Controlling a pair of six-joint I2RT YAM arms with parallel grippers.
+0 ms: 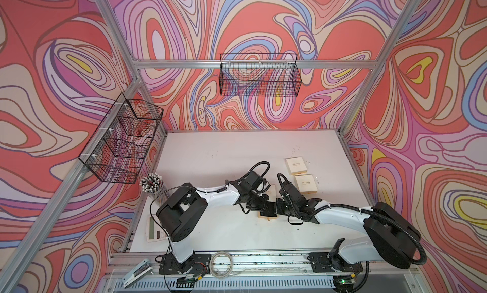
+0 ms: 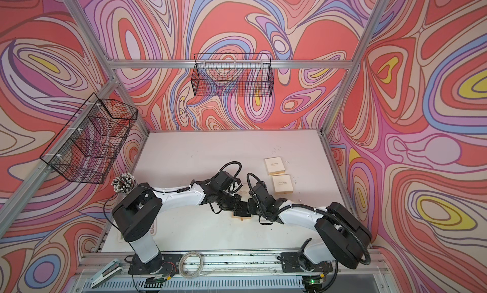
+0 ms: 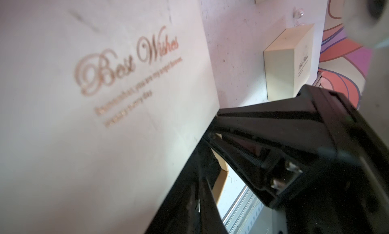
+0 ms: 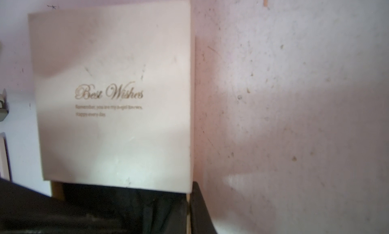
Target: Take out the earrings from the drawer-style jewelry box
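Observation:
The cream jewelry box [image 4: 113,148], lettered "Best Wishes", lies flat with its drawer [image 4: 125,199] pulled out at the near side, showing black lining. At the drawer's right edge, close to the lid, my right gripper is shut with the thin tan side wall between its fingers; its black body also fills the right of the left wrist view. Over the dark lining, my left gripper has its tips slightly parted. A small pale glint shows between them, too unclear to name. I cannot make out any earrings for certain.
Two more cream boxes, one farther back [image 1: 296,165] and one nearer [image 1: 306,183], stand to the right, with small items beside them. A cup of cotton swabs [image 1: 152,183] and a calculator [image 1: 156,229] are at the left. The table's back is mostly free.

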